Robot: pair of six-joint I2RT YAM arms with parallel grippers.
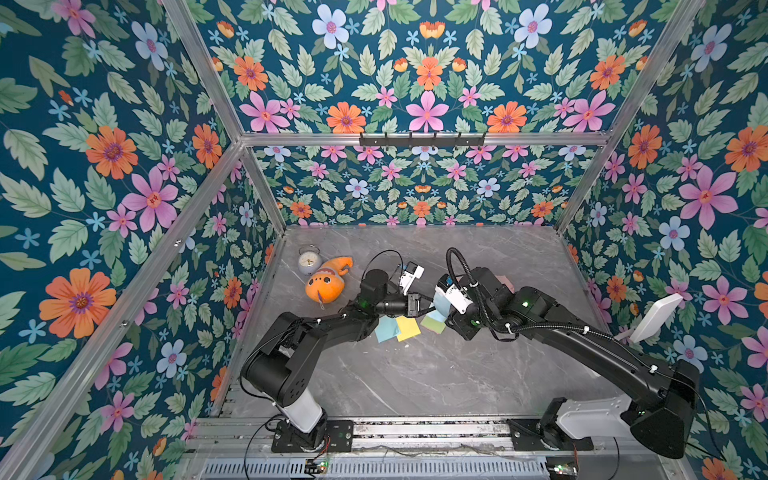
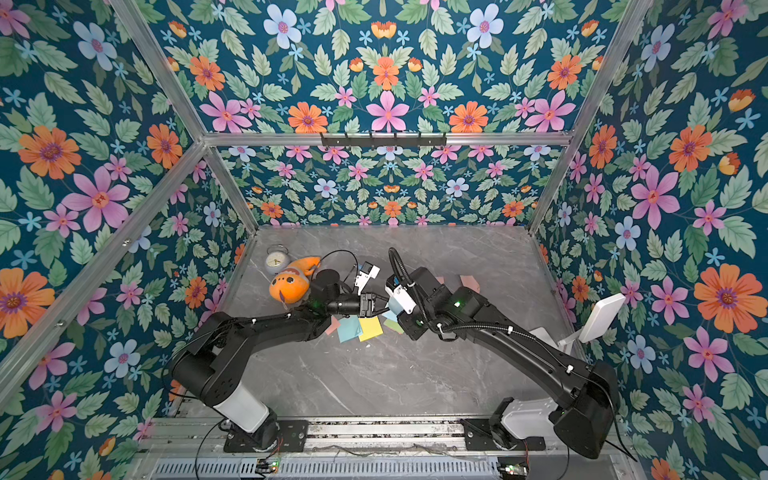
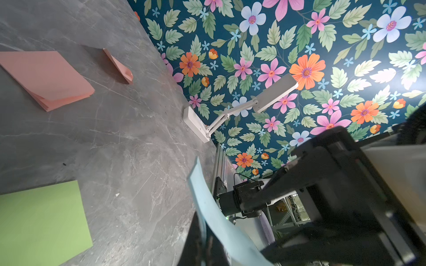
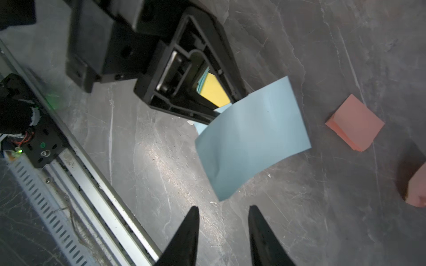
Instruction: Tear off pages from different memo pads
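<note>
A light blue sheet hangs from my left gripper, which is shut on it at its upper edge; in the left wrist view it stands up between the fingertips. My right gripper is open just beside the sheet, nothing seen between its fingers. A yellow pad [image 1: 406, 328], a blue pad [image 1: 385, 329] and a green pad [image 3: 42, 221] lie on the table under and near the grippers. A pink pad [image 4: 355, 122] and a loose pink piece [image 3: 117, 66] lie farther off.
An orange plush toy [image 1: 325, 285] and a small clock [image 1: 309, 259] stand at the back left. A white lamp [image 2: 600, 317] stands at the right edge. The front of the table [image 1: 376, 380] is clear.
</note>
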